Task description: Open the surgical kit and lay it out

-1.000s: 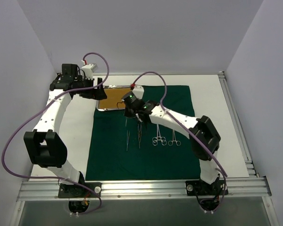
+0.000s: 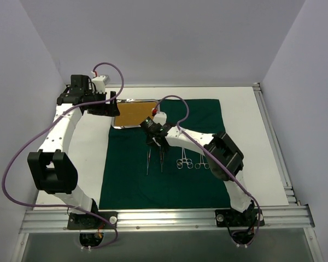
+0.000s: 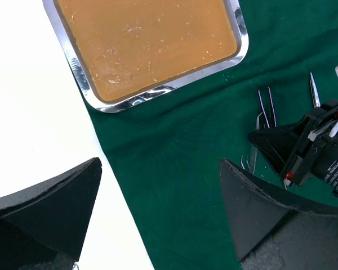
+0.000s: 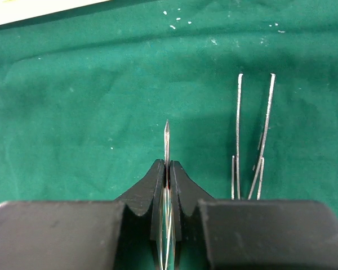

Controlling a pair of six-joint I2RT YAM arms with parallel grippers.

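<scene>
A slim silver instrument with a pointed tip [image 4: 167,135] is pinched in my right gripper, which is shut on it. The same piece [image 3: 253,152] shows beside the right fingers [image 3: 270,142] in the left wrist view, low over the green cloth [image 2: 126,188]. Just right of it lie thin tweezer-like instruments [image 4: 238,118], partly cut off by the gripper. Ring-handled clamps or scissors [image 2: 183,163] rest farther right. My left gripper is open and empty, its fingers wide apart, left of the metal tray [image 2: 112,121].
The tray's amber floor [image 3: 152,39] looks bare where visible. The cloth's front part is free. White table [image 2: 251,136] shows on both sides. The right arm [image 2: 194,141] reaches across the cloth above the clamps.
The left arm has shifted slightly left, staying open.
</scene>
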